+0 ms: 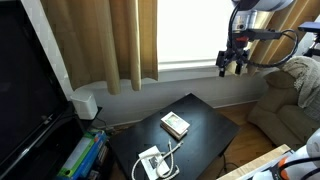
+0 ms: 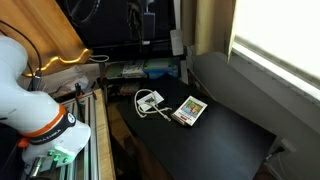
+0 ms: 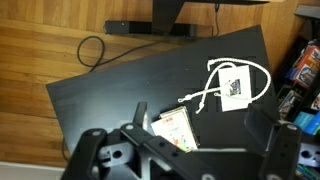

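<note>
High above the dark table [image 1: 205, 140] hangs my gripper [image 1: 231, 70], open and clear of everything on it. From the wrist view, the gripper has its fingers wide apart with the tabletop, box, cord and card far below. A small box [image 2: 189, 110] with a pale, printed top lies near the table's middle; in the wrist view part of this box [image 3: 175, 128] shows between the fingers, its lower end hidden by the gripper. Beside it, a white cord [image 3: 212, 75] curls around a white card [image 3: 235, 87] with a dark picture.
Several colourful boxes [image 1: 85, 155] are stacked past the table's end, near a dark screen [image 1: 35, 90]. Curtains [image 1: 95, 45] and a window stand behind; an armchair [image 1: 285, 110] is at the right. Much of the tabletop away from the box and cord is bare.
</note>
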